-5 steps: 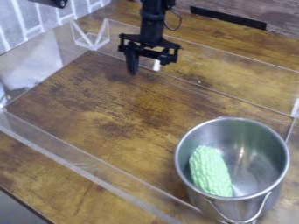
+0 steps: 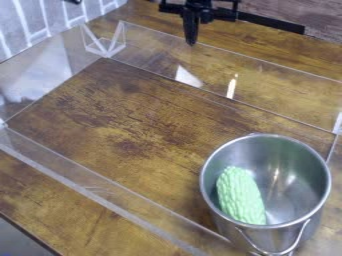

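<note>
My black gripper (image 2: 191,30) is at the top centre of the camera view, raised above the far part of the clear-walled tray, with its upper part out of frame; its fingers are too small to tell open from shut. A steel pot (image 2: 301,182) with a wire handle stands at the lower right. A pale green textured oblong item (image 2: 239,194) lies inside the pot, well away from the gripper.
Transparent low walls (image 2: 94,216) border the wooden work surface (image 2: 127,140), whose middle and left are clear. A striped pale backdrop is at the upper left, a dark plank at the top right.
The gripper has moved up and back, away from the tray floor, ending higher in the view and slightly right. The pot and green item are unchanged.
</note>
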